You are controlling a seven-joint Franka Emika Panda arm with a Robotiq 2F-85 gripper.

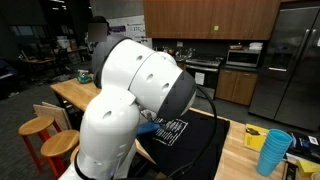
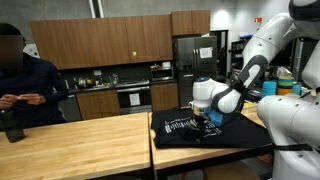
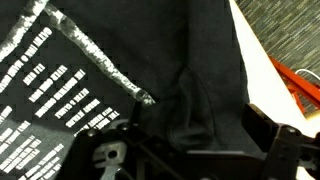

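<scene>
A black cloth with white printed stripes and blocks lies spread on the wooden table, also visible as a dark cloth in exterior view 1. My gripper is open at the bottom of the wrist view, fingers wide apart. A raised, wrinkled ridge of the cloth runs into the gap between them; whether the fingers touch it I cannot tell. Exterior view 2 has the gripper low over the cloth near the table's front edge. In exterior view 1 the arm hides the fingers.
A pale table edge borders the cloth, with an orange stool below it. Blue cups stand at the table's right. A person is at the far left, beside bare tabletop.
</scene>
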